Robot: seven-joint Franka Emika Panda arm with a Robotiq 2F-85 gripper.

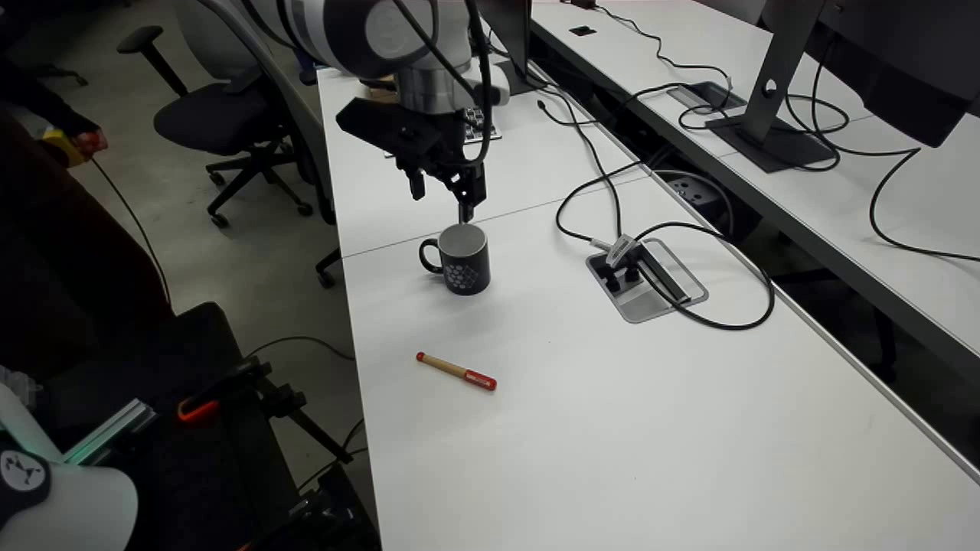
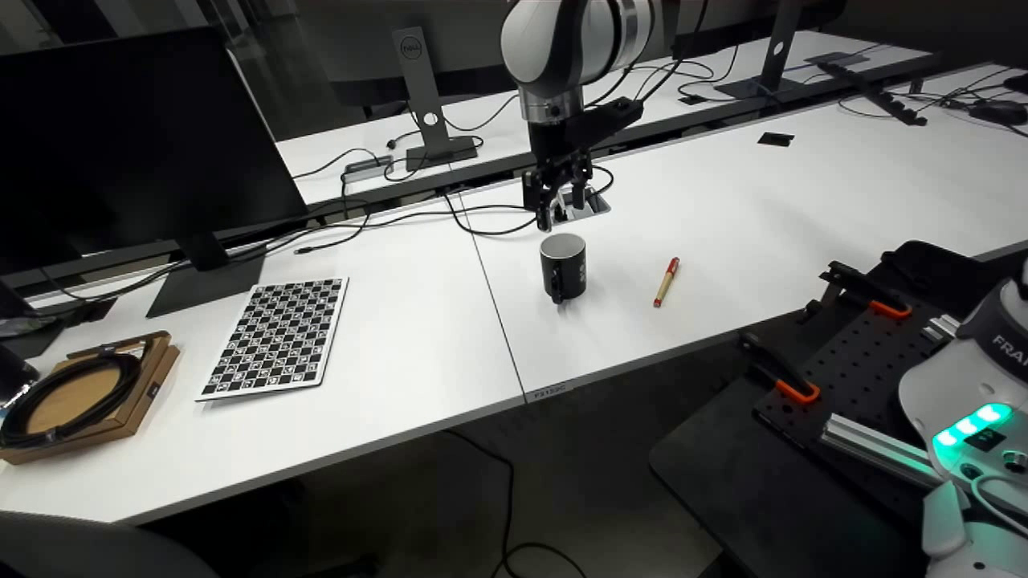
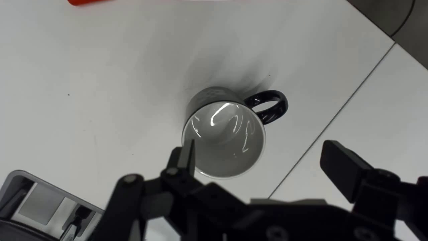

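Note:
A dark mug with a pale grey inside (image 1: pixel 465 262) stands upright on the white table, its black handle (image 3: pixel 277 106) toward the table edge by the chair. My gripper (image 1: pixel 442 202) is just above and behind the mug in exterior view 1, fingers spread wide with nothing between them. Seen from the wrist, one finger (image 3: pixel 186 154) overlaps the mug's rim, while the other (image 3: pixel 341 168) is over bare table to the right; whether the first touches the rim, I cannot tell. A red-and-tan marker (image 2: pixel 666 281) lies on the table, apart from the mug.
A cable outlet box (image 1: pixel 648 280) with looping black cables is set into the table to the mug's right. The checkered board (image 2: pixel 275 337), monitor (image 2: pixel 144 154) and cardboard tray (image 2: pixel 91 395) occupy the table's other half. Around the marker the surface is clear.

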